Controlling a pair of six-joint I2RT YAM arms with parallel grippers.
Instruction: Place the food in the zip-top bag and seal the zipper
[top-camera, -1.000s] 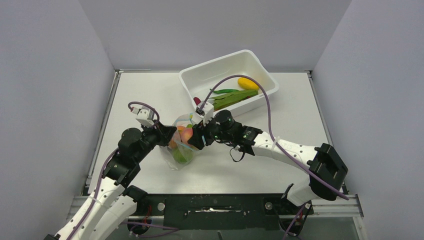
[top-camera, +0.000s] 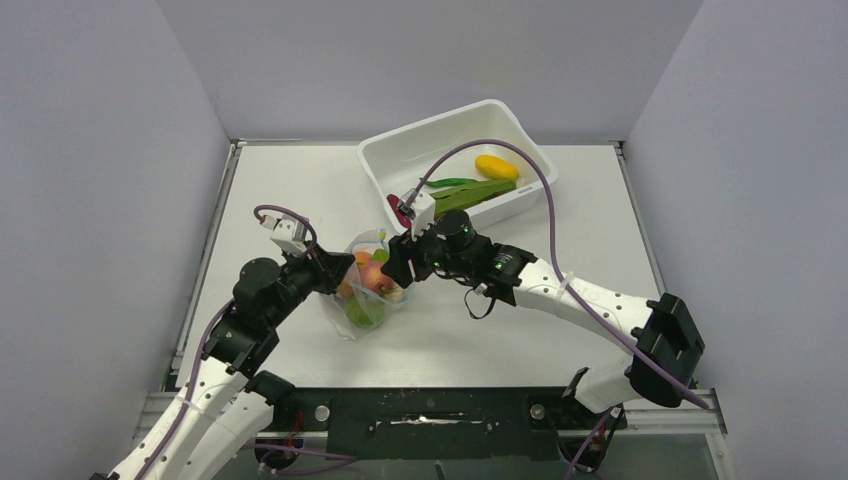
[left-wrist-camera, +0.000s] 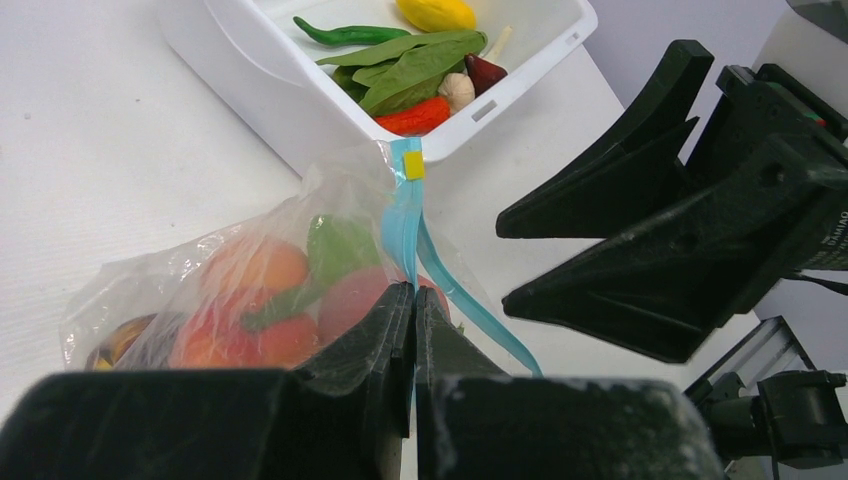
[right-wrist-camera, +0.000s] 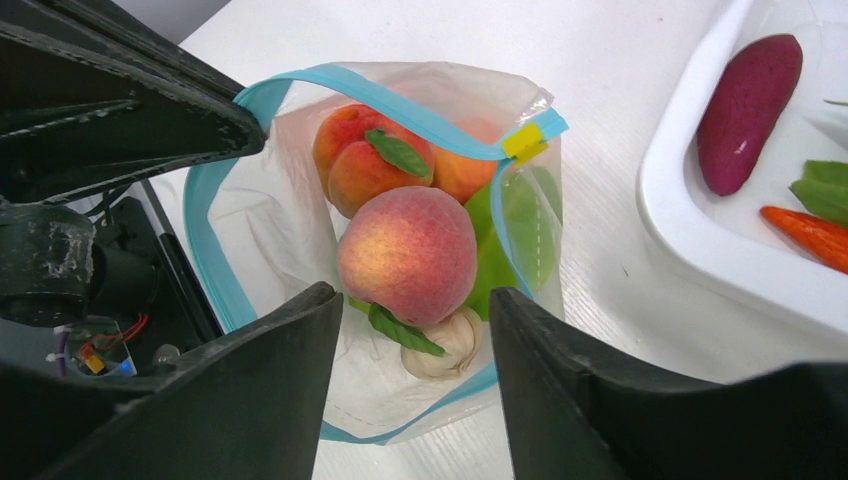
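Observation:
The clear zip top bag with blue zipper and yellow slider stands open on the table, holding peaches, green leaves and a pale bulb. My left gripper is shut on the blue zipper edge at one side of the bag, as the left wrist view shows. My right gripper hovers over the bag on the other side, part open, fingertips apart with nothing gripped between them.
A white bin at the back holds a yellow vegetable, chillies, leaves and a purple tuber. The table is clear at the right and back left. Walls bound both sides.
My right gripper has moved slightly up and to the right in the top view. The left gripper and the bag are nearly still.

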